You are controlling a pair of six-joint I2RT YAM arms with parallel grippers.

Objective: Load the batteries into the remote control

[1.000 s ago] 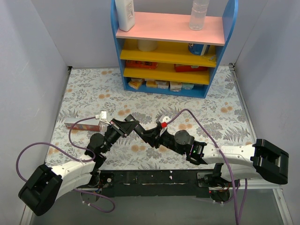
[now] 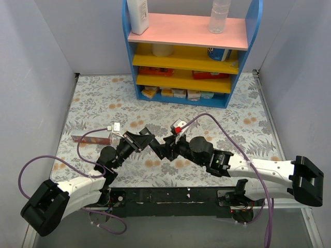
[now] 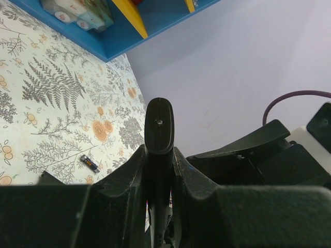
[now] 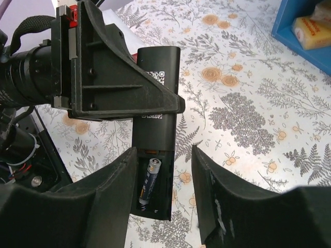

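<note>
My left gripper (image 2: 147, 139) is shut on the black remote control (image 4: 155, 133), holding it above the table with its battery side facing the right wrist camera. In the remote's open compartment lies one battery (image 4: 150, 181), slanted, with bare space beside it. Seen end-on in the left wrist view, the remote (image 3: 159, 126) stands between the left fingers. My right gripper is open around the compartment end, and nothing is gripped between its fingers. A second battery (image 3: 89, 164) lies loose on the flowered table.
At the back stands a blue shelf (image 2: 183, 102) with yellow and pink boards. A long box (image 2: 92, 137) rests on the table at the left. Purple cables arch over both arms. The table in front of the shelf is clear.
Near the remote, the right gripper has shifted slightly and its arm has swung a little toward the front right. The left gripper and remote have barely moved.
</note>
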